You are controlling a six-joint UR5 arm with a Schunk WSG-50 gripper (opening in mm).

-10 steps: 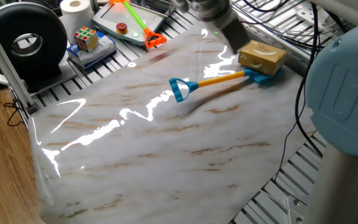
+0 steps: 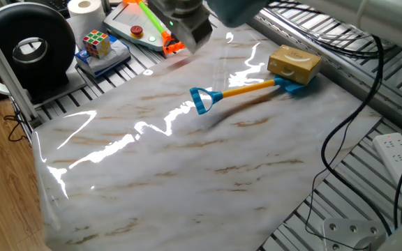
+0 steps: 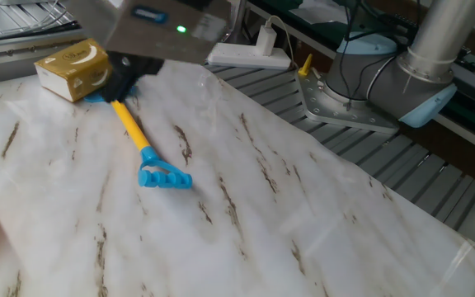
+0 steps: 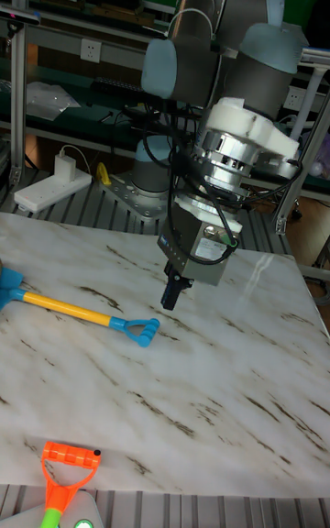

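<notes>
A toy shovel with a yellow shaft [image 2: 248,88] and a blue handle [image 3: 165,176] lies on the marbled sheet. Its blue blade [image 2: 297,86] is partly covered from view by a small golden box [image 2: 294,64]; whether the box rests on it is unclear. My gripper [image 4: 170,299] points down above the sheet, its black fingers close together. Nothing shows held there, but the finger gap cannot be made out. From exterior view 2, the black fingertips overlap the blade end of the shovel. Only the grey gripper body [image 2: 185,26] shows at the top of exterior view 1.
A second shovel with an orange handle [image 2: 174,47] and green shaft lies on a grey panel with a red button [image 2: 137,31]. A Rubik's cube [image 2: 96,43] sits beside it. Cables [image 2: 358,104] hang at the right. Most of the marbled sheet [image 2: 159,188] is bare.
In exterior view 1, my gripper has moved left and up, away from the golden box. The pale blue arm joint has left the right side. Shovel and box have stayed put.
</notes>
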